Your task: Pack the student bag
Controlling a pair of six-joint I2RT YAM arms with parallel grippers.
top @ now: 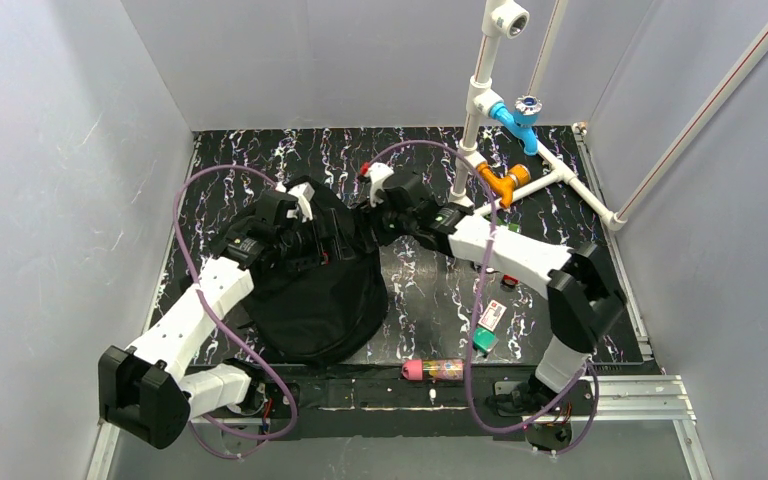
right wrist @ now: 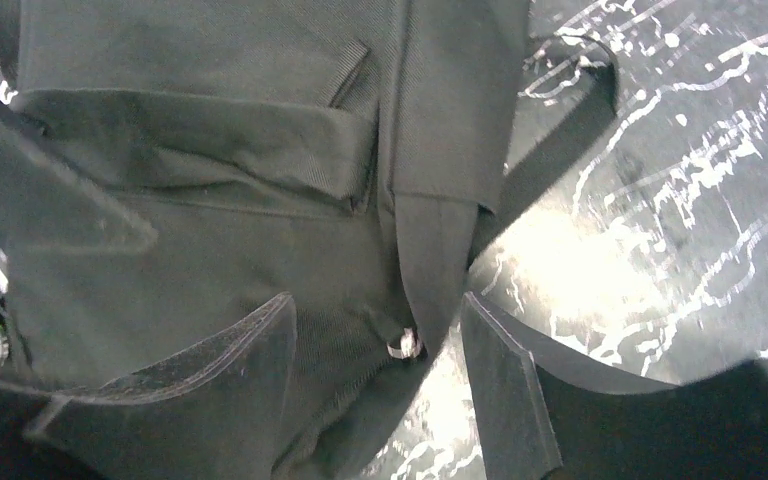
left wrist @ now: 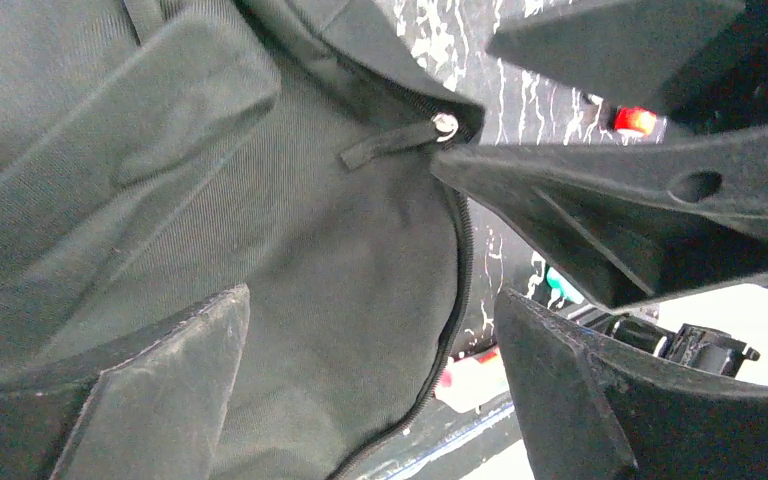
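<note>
A black fabric bag [top: 325, 315] lies on the left half of the table. Its zip edge and a pull tab with a light metal end show in the left wrist view. Over the bag, my left gripper [top: 332, 242] is open, its spread fingers [left wrist: 160, 365] holding nothing. My right gripper [top: 365, 232] is at the bag's right edge, close beside the left one. In the right wrist view its fingers [right wrist: 245, 360] stand apart, with the bag's zip end and the pull tab [right wrist: 405, 344] in view beyond the gap; contact cannot be told.
A pink-capped bottle [top: 432, 370] lies at the front edge. Right of centre are a green box [top: 484, 340], a white-and-red pack [top: 492, 315] and a small red-and-black item [top: 509, 282]. A white pipe frame with an orange fitting [top: 505, 184] stands at the back right.
</note>
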